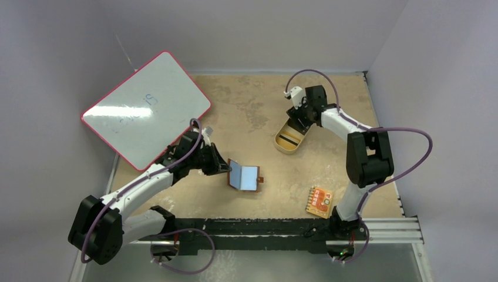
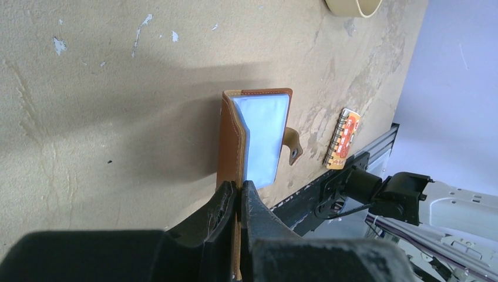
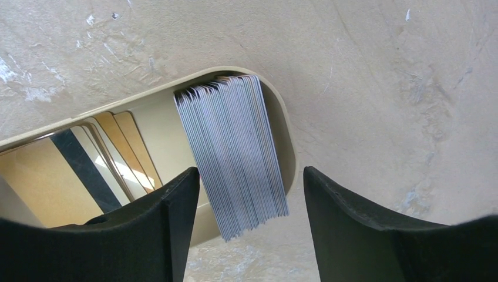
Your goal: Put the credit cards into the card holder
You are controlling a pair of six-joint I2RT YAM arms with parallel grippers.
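An open brown leather card holder with clear blue-white sleeves lies at the front middle; my left gripper is shut on the edge of its cover. A beige oval tray holds gold, black and white cards and a thick stack of cards seen edge-on at one end. My right gripper is over that end of the tray, its fingers part open on either side of the stack, with a visible gap on the right.
A whiteboard lies at the back left. An orange spiral notebook lies at the front right. The table between the tray and the whiteboard is clear.
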